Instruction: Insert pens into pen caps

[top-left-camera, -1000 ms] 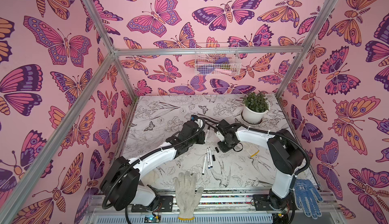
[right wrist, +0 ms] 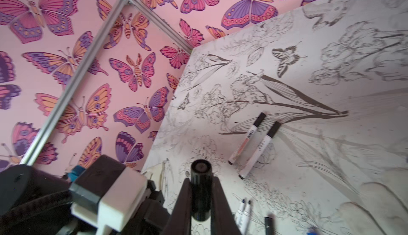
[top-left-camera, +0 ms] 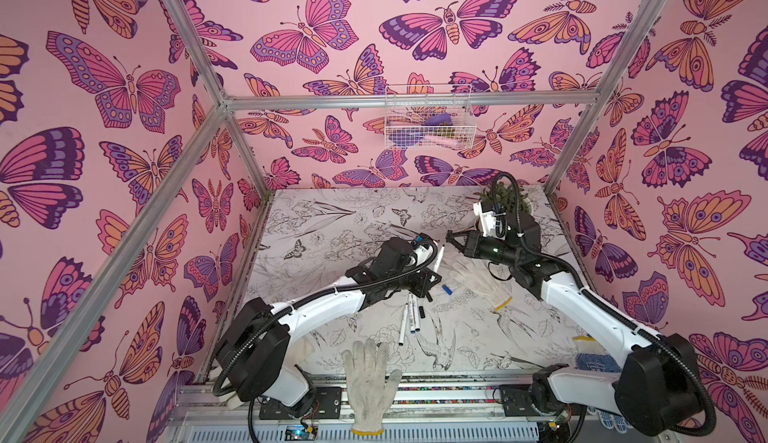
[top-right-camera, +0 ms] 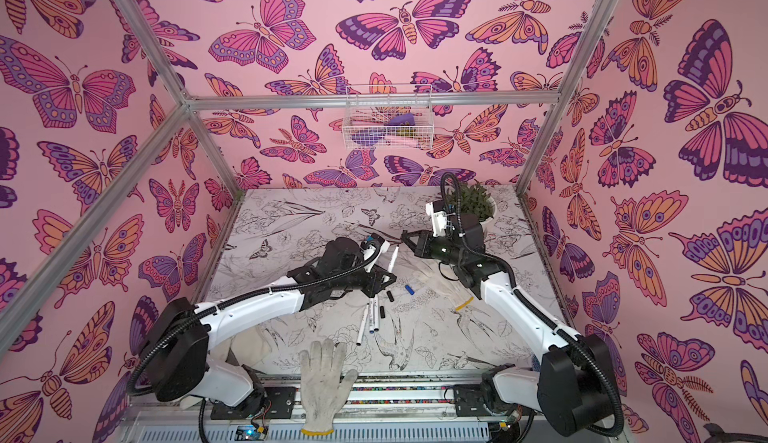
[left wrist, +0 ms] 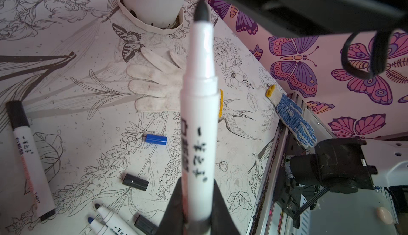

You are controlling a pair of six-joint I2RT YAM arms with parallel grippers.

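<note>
A white pen (left wrist: 199,107) with a bare black tip stands upright in the left wrist view, its lower end between the fingers of my left gripper, which is shut on it. In the right wrist view my right gripper is shut on a black cap (right wrist: 201,192), its round end facing the camera. Pen and cap are apart; from above, my right gripper (top-left-camera: 452,239) is up and to the right of the held pen (top-left-camera: 439,259). On the table lie a loose blue cap (left wrist: 156,139), black caps (left wrist: 135,182) and uncapped pens (left wrist: 114,222).
Two capped black markers (right wrist: 248,137) lie near the middle of the table. A white glove (left wrist: 157,82) lies beyond the loose caps, near the white plant pot (left wrist: 150,1). Another glove (top-left-camera: 369,383) hangs at the front edge. Open table lies to the left.
My right arm has swung up and back, now covering most of the plant. The left gripper has shifted right with the pen, and the blue cap has come into view.
</note>
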